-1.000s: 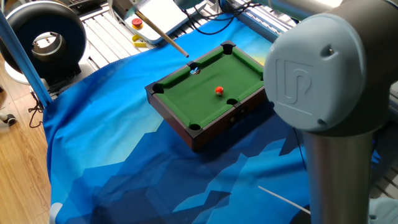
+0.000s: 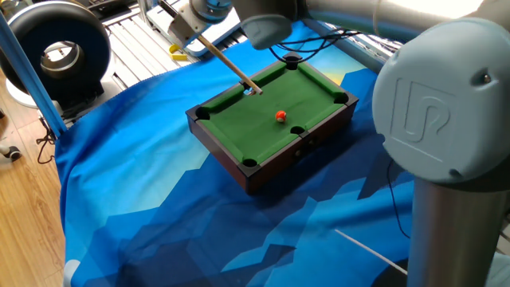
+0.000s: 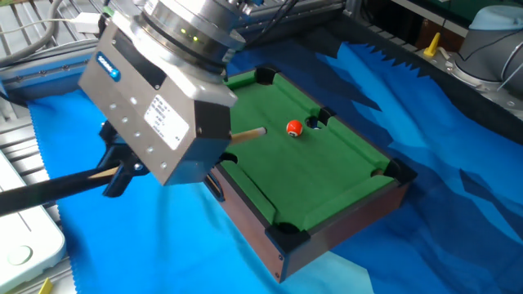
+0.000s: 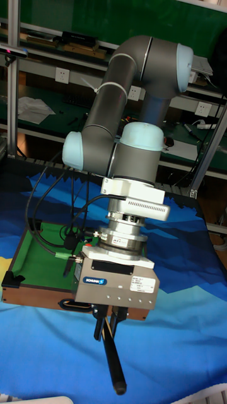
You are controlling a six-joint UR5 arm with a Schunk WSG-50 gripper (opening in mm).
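Observation:
A small pool table (image 2: 255,119) with green felt and a brown wooden frame lies on the cloth. On its felt rests an orange-red ball (image 3: 294,128), close to a middle pocket (image 3: 312,122) on the far side in exterior view 2. My gripper (image 3: 122,170) is shut on a cue stick, whose dark butt (image 4: 115,367) hangs out toward the front in exterior view 3. The light wooden cue tip (image 2: 256,90) reaches over the near rail, pointing toward the ball and apart from it. The gripper's body hides part of the shaft in exterior view 2.
Blue patterned cloth (image 2: 151,191) covers the work surface, with clear room around the pool table. Black cables (image 2: 319,44) hang from the arm above one corner. A white device (image 3: 24,224) stands at the left edge of exterior view 2.
The cue tip has moved from outside the rail to over the felt, closer to the ball. The arm has shifted right in exterior view 1; the ball has stayed put.

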